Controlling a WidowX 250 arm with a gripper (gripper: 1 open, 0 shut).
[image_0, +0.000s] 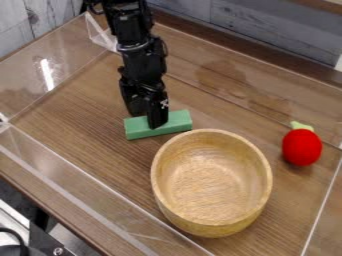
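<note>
My black gripper reaches down from the top centre of the camera view onto a flat green block, with its fingertips low at the block's upper side. The fingers look parted, though the dark shapes overlap and whether they touch the block is hard to tell. A round tan wooden bowl sits just below and right of the block.
A red tomato-like object with a green top lies at the right. The wooden table is clear at the left and upper right, with a pale wall along the back and dark cables at the lower left corner.
</note>
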